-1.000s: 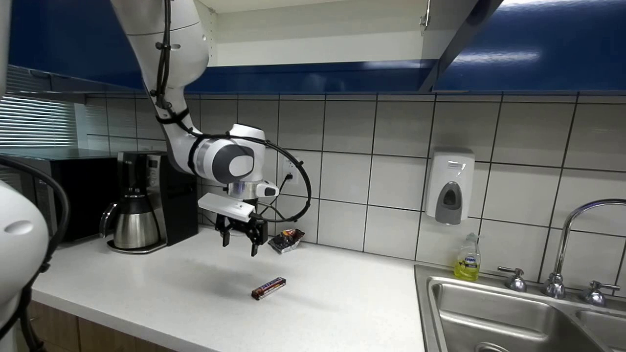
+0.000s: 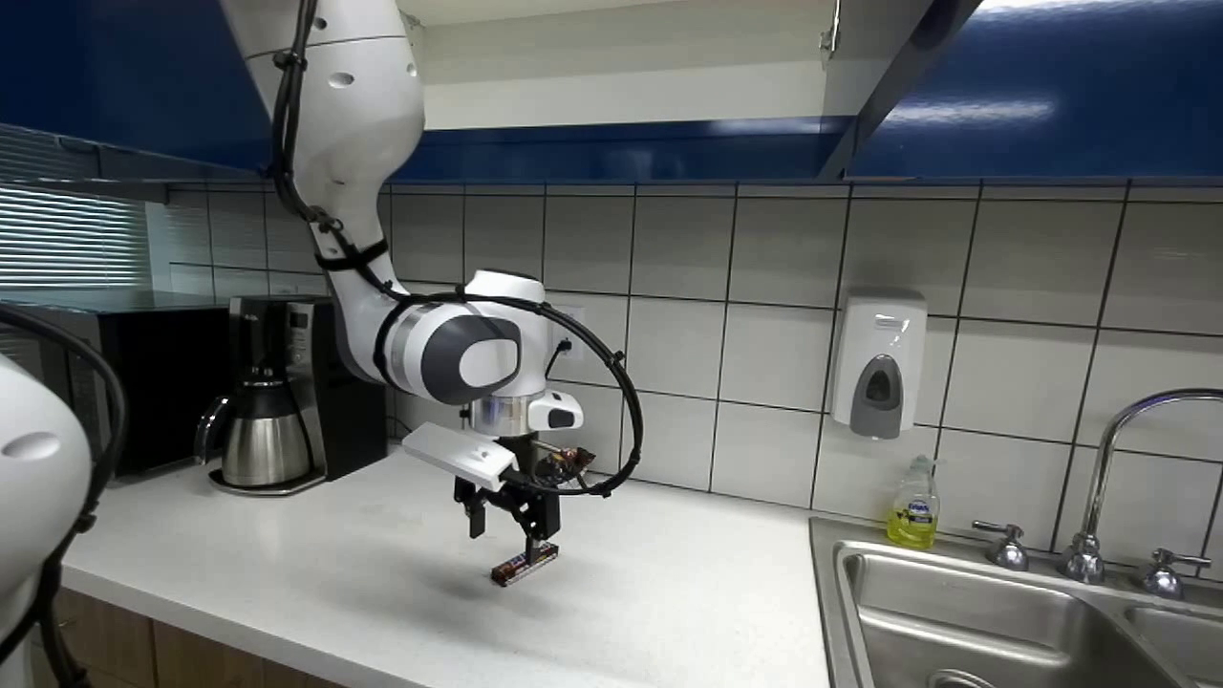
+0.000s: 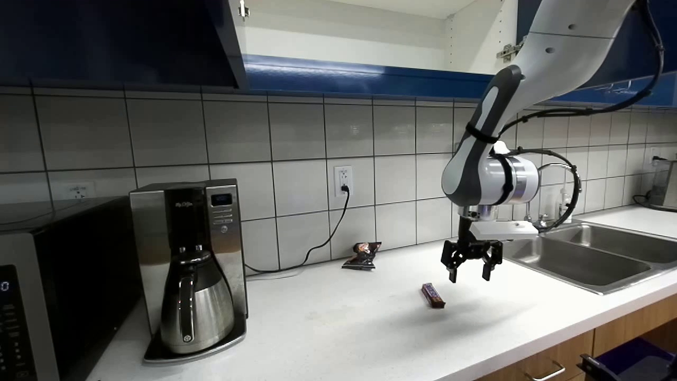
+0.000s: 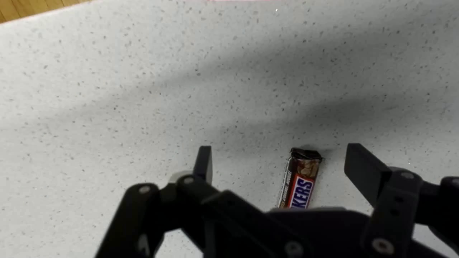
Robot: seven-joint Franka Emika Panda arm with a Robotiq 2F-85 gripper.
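Observation:
A Snickers bar [image 4: 302, 180] in a dark wrapper lies flat on the white counter, its lower part hidden behind my gripper's body in the wrist view. My gripper is open above the counter, with the bar showing between its spread fingers but nearer the right one and untouched. In exterior view 2 the gripper [image 3: 470, 277] hangs in the air to the right of the candy bar [image 3: 433, 296]. From exterior view 1, one finger overlaps the bar [image 2: 511, 569], and the gripper [image 2: 504, 537] looks clear of the surface.
A dark snack bag [image 3: 363, 256] rests near the tiled wall. The coffee maker [image 3: 190, 266] and microwave [image 2: 160, 378] stand at the left end. A steel sink [image 2: 986, 608] with a soap bottle [image 2: 913, 505] is at the right. The front counter is clear.
My gripper has come down and shifted right in exterior view 1, now overlapping the candy bar and partly covering the snack bag. The bar has stayed where it was.

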